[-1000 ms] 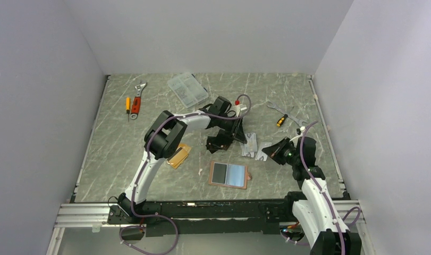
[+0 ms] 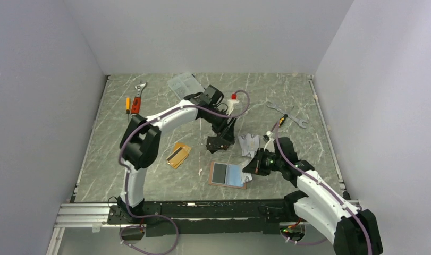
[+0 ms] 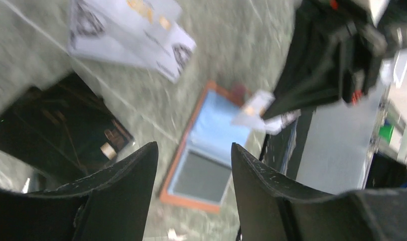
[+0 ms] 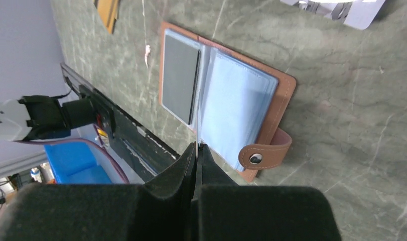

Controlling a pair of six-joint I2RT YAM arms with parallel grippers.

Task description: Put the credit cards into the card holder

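Note:
The card holder (image 2: 218,185) lies open near the table's front edge, brown outside with light-blue inner faces and a dark panel on its left half. My right gripper is shut on a silver card, which hangs over the holder's right half; in the right wrist view the card appears edge-on as a thin line. Above black cards (image 2: 216,144) and beside silver cards (image 2: 250,144), my left gripper stands open, empty between its fingers. Gold cards (image 2: 179,154) rest left of the holder.
Along the back sit a clear plastic box (image 2: 183,85), an adjustable wrench (image 2: 136,101), an orange screwdriver (image 2: 128,104) and a spanner (image 2: 277,108). Behind the right arm shows a yellow-black screwdriver (image 2: 282,120). Bare tabletop extends on the far left.
My right gripper has carried the silver card from beside the other silver cards forward and left, over the holder. My left gripper has drawn slightly left, away from the silver cards.

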